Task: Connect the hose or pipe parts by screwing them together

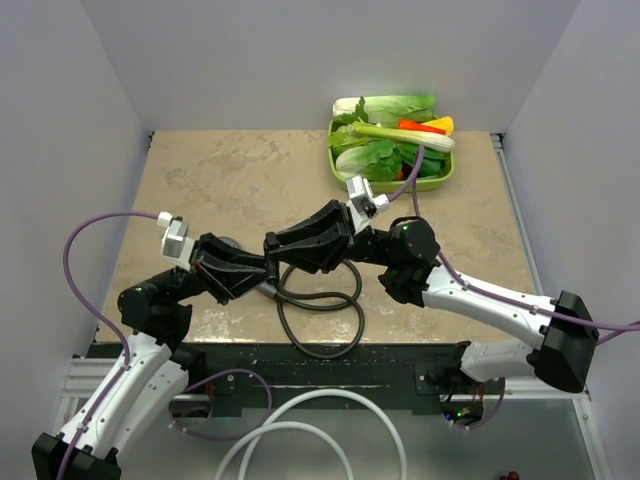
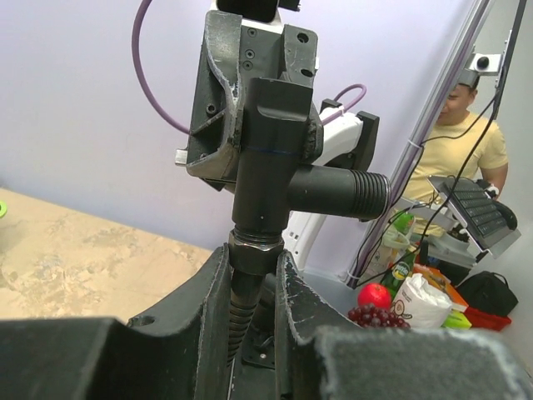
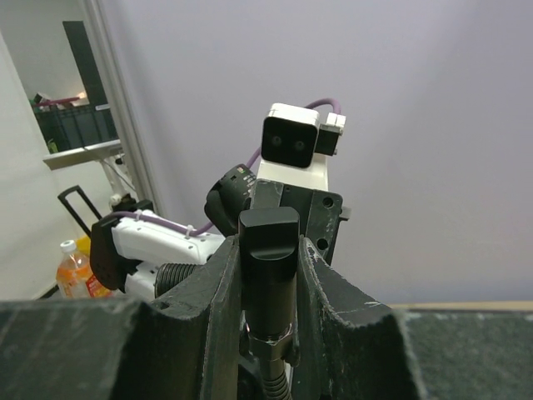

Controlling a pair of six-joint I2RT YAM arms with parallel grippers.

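Observation:
Both grippers meet over the worktop's middle. My left gripper is closed round the hose's threaded nut end, which sits below a black tee fitting. My right gripper grips the black fitting's upper body, which stands upright with a ribbed side branch. The black hose lies in loops on the worktop beneath, near a grey round piece partly hidden by the left gripper.
A green basket of vegetables stands at the back right of the worktop. The back left is clear. White tubing loops below the front edge.

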